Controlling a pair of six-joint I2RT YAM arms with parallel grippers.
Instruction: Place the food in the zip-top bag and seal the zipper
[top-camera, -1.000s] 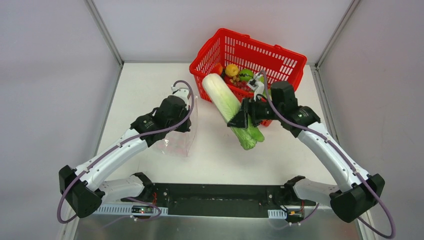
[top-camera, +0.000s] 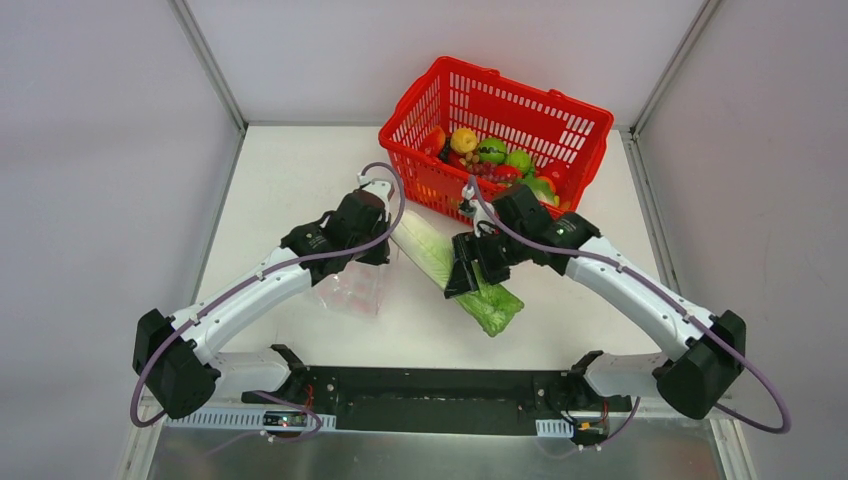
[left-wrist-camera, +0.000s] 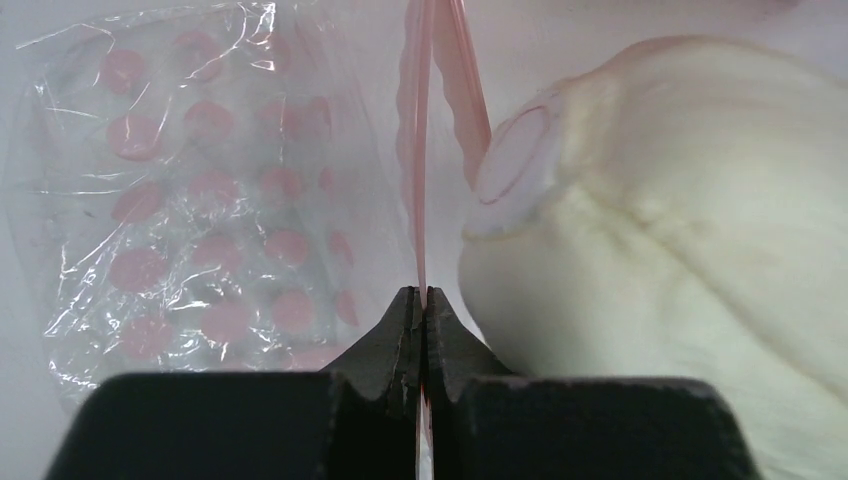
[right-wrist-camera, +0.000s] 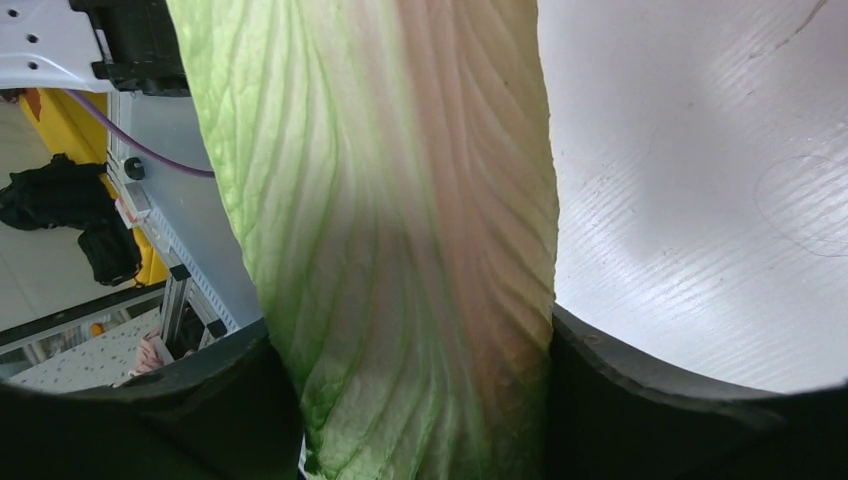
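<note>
A clear zip bag with pink dots (left-wrist-camera: 210, 220) hangs from my left gripper, which is shut on its pink zipper edge (left-wrist-camera: 470, 100). In the top view the bag (top-camera: 350, 292) lies left of the cabbage. A long napa cabbage (top-camera: 425, 245) slants across the table's middle, held in my right gripper (top-camera: 465, 275) around its leafy half (right-wrist-camera: 400, 250). Its pale base (left-wrist-camera: 660, 220) is close beside the bag's zipper, at the right of the left wrist view; whether it is inside the bag's mouth I cannot tell.
A red basket (top-camera: 540, 120) of assorted fruit and vegetables stands at the back right, close behind the cabbage. The white table (top-camera: 270, 180) is clear at the back left and along the front.
My right gripper has moved left and toward the table's front with the cabbage, bringing its base down to the bag. My left gripper has shifted slightly right.
</note>
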